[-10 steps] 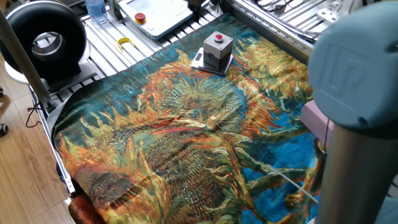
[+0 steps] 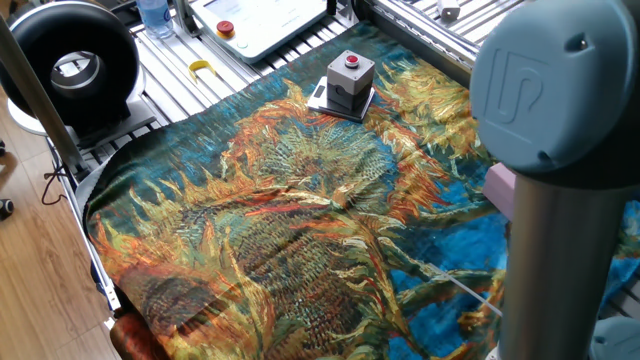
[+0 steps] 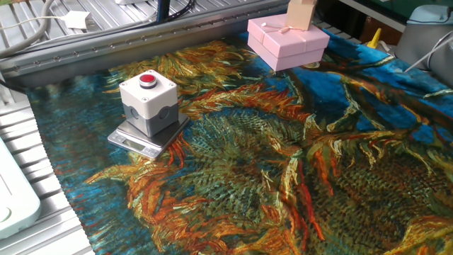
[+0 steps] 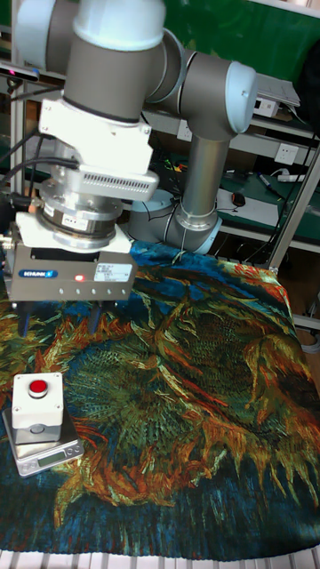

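Observation:
My gripper [image 4: 64, 321] hangs above the cloth in exterior view 3, behind the button box as seen there and clear of it. Its two dark fingers stand apart, with nothing visible between them; their tips are hard to make out. A grey-and-white box with a red button [image 3: 148, 106] rests upright on a small flat scale [image 3: 145, 138]. On the cloth's far side is a pink lidded box [image 3: 287, 44], with a tan block [image 3: 301, 13] on top, cut off by the frame. Exterior views 1 and 2 do not show the gripper.
A sunflower-print cloth [image 2: 290, 230] covers most of the table, its middle bare. A metal rail [image 3: 106, 53] borders one side. Past the cloth lie a yellow clip [image 2: 202, 69], a pale panel with a red button [image 2: 265, 28] and a bottle [image 2: 156, 17]. A black ring-shaped device [image 2: 70, 70] stands left.
In exterior view 1 the arm's blue-capped joint has shifted left and slightly up. A dark part at the top edge has gone out of view. The button box and scale have stayed put.

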